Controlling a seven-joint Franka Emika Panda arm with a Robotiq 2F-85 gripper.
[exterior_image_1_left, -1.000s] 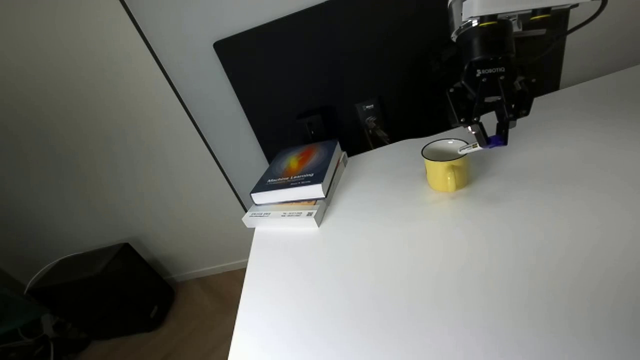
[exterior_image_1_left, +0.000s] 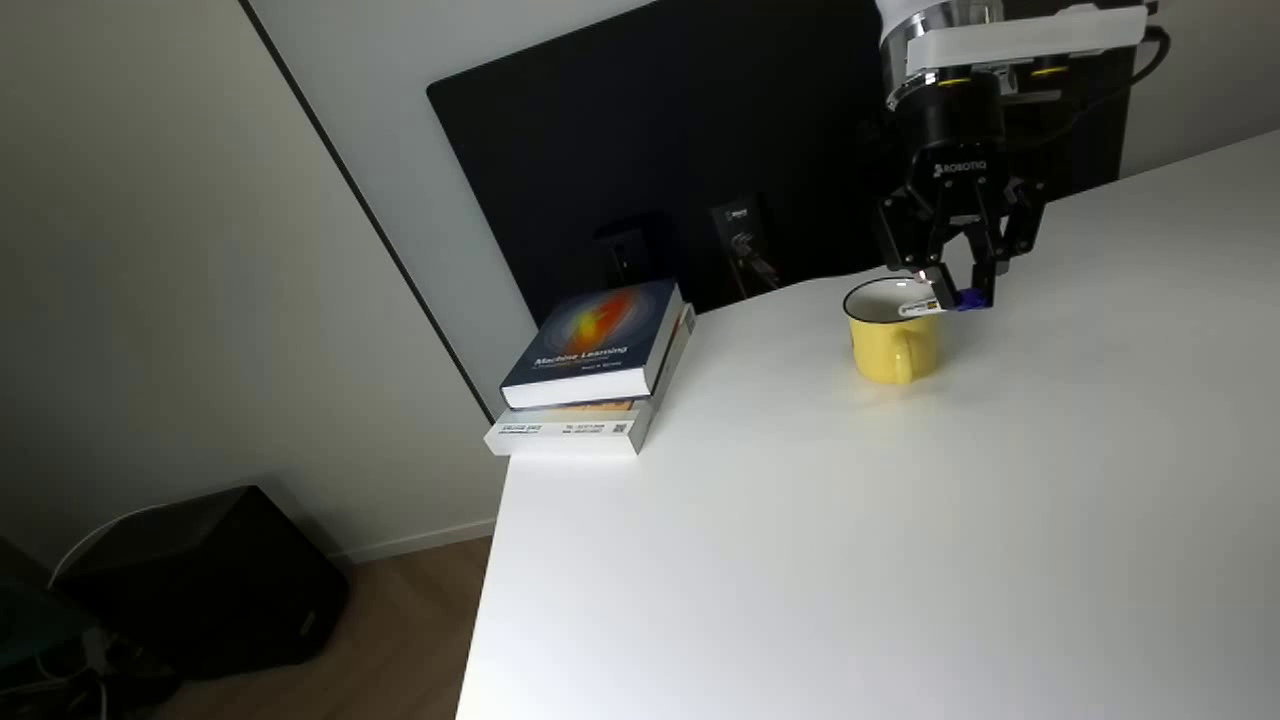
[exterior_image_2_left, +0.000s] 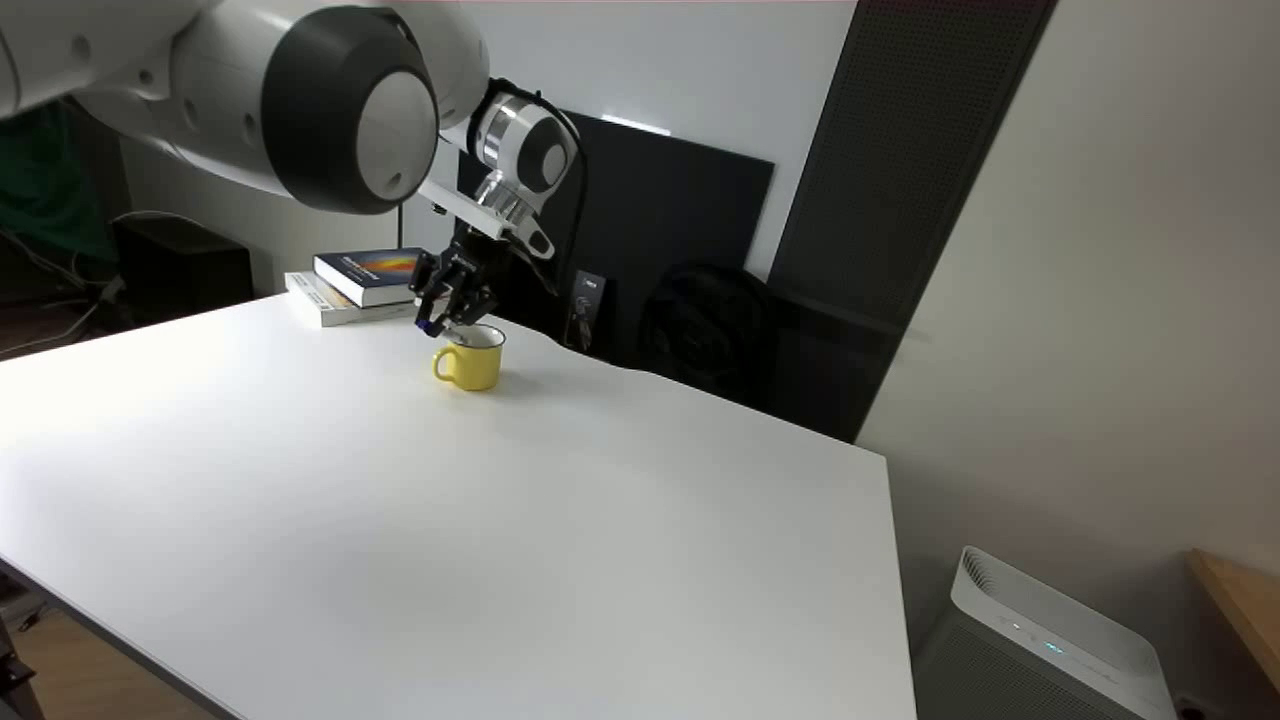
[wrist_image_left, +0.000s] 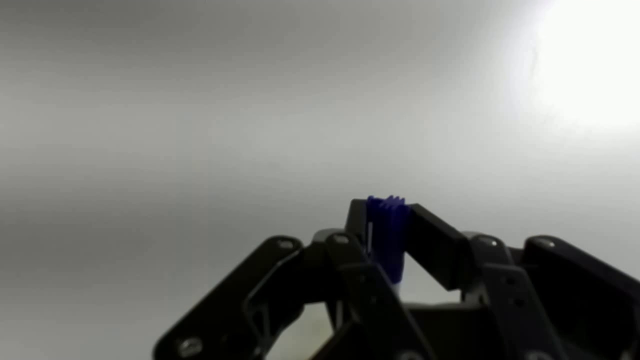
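In exterior view 1 my gripper (exterior_image_1_left: 966, 298) is shut on the blue cap end of a white marker (exterior_image_1_left: 921, 308). The marker's white end points left, across the mouth of a yellow mug (exterior_image_1_left: 890, 348) with a dark rim. The mug stands upright on the table; whether the marker touches its rim, I cannot tell. Exterior view 2 has the gripper (exterior_image_2_left: 434, 322) just above and left of the mug (exterior_image_2_left: 476, 362), on the handle side. From the wrist, the marker's blue cap (wrist_image_left: 387, 237) shows between the fingertips, and most of its white body is hidden behind the gripper.
Two stacked books (exterior_image_1_left: 594, 348) lie at the table's left back corner. A dark panel (exterior_image_1_left: 744, 132) stands behind the table's back edge, close behind the arm. The white tabletop (exterior_image_1_left: 864, 564) is clear in front and to the right.
My gripper has moved left and slightly down with the marker, bringing the marker's white end farther over the mug's mouth. Mug and books have stayed put.
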